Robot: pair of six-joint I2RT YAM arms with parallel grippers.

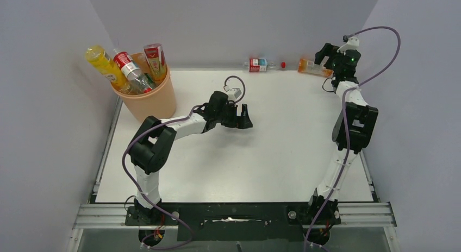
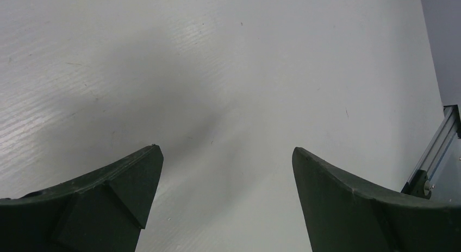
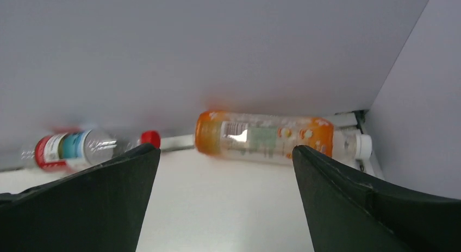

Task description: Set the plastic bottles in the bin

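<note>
A peach bin at the back left holds several bottles, among them a yellow one. A red-capped clear bottle lies along the back wall, with an orange-labelled bottle right of it, in the right wrist view, lying before my right gripper. That gripper is open, raised at the back right corner, nothing between its fingers. My left gripper stands open over the middle of the table, only bare surface between its fingers.
The white table is clear in the middle and front. Walls close in at the back and both sides; the right arm is close to the right wall.
</note>
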